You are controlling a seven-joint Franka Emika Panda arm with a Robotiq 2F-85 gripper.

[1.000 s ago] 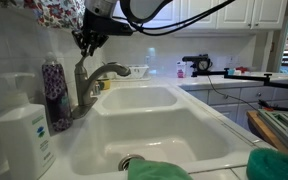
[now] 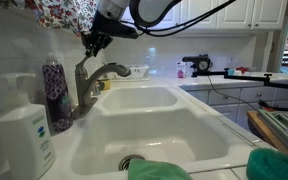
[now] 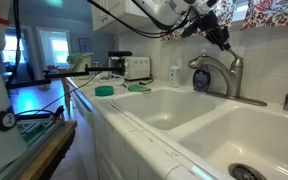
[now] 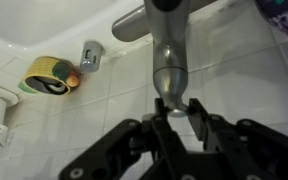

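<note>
A brushed-metal faucet (image 2: pixel 84 88) rises behind the white double sink, its spout reaching over the basin. Its lever handle (image 4: pixel 171 78) points toward my fingers in the wrist view, with the rounded end at the fingertips. My gripper is shut on that end, coming in from above. In exterior view 2 the gripper (image 3: pixel 227 50) sits at the top of the faucet (image 3: pixel 234 78), touching the upright lever. The exact contact is small and dark in both exterior views.
A white soap bottle (image 2: pixel 26 135) and a dark patterned bottle (image 2: pixel 57 97) stand along the wall left of the faucet. A green cloth (image 2: pixel 157 171) lies on the front sink edge. Both basins look empty.
The arm above the sink has shifted slightly, its wrist part now a little farther right in exterior view 1. The fingertips stay near the faucet's top.
</note>
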